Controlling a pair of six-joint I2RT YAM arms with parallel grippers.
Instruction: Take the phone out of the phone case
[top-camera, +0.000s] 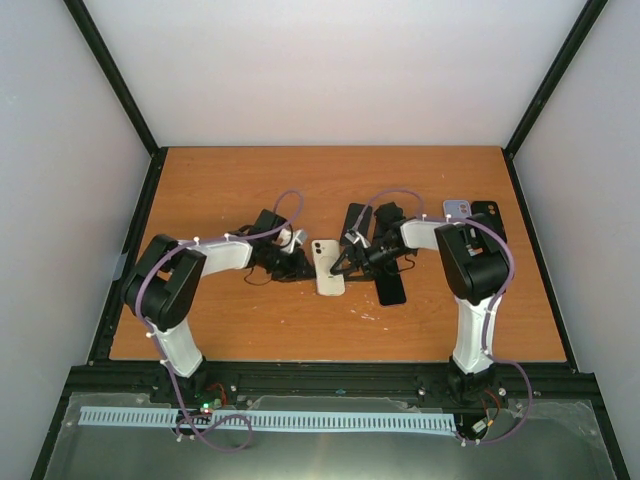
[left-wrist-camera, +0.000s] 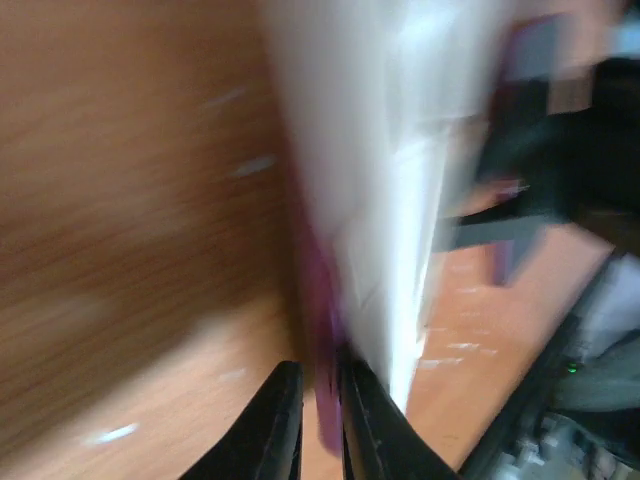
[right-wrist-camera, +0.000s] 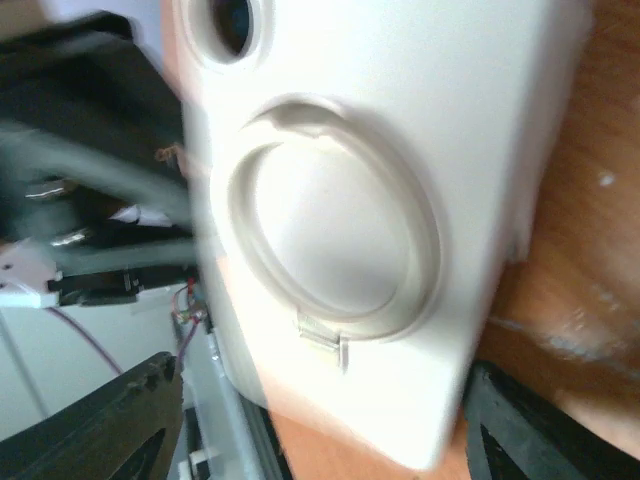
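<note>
A cream-white phone case (top-camera: 329, 285) is seen back side up between my two grippers, with camera lenses at its upper end. In the left wrist view the white case (left-wrist-camera: 400, 300) is blurred, with a purple strip (left-wrist-camera: 325, 400) along its edge, seemingly the phone's side. My left gripper is shut on this edge; whether it pinches phone, case or both is unclear. In the right wrist view a raised ring marks the case (right-wrist-camera: 335, 215). My right gripper stands part open, its fingers either side of the case's near corner.
Two dark phones or cases (top-camera: 391, 289) (top-camera: 355, 222) lie by the right gripper. A lilac one (top-camera: 457, 209) and a black one (top-camera: 488, 214) rest at the back right. The wooden table (top-camera: 250, 330) is bare in front and at the left.
</note>
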